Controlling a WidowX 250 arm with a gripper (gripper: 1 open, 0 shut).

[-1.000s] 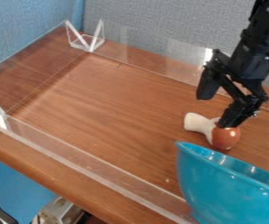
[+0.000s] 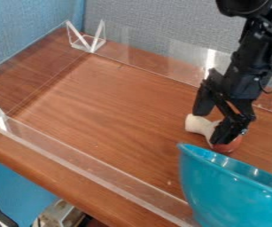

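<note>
My black gripper is open and lowered over a small object with a white stem and an orange-red round end, lying on the wooden table at the right. The lower finger hides part of the object; whether it touches it I cannot tell. A large turquoise bowl stands just in front of it at the lower right.
The wooden surface is clear to the left and centre. Clear low walls with white corner brackets edge it. A grey padded panel stands behind.
My gripper has come down onto the white and orange object, its lower finger now covering much of the orange end. The object and bowl look unmoved.
</note>
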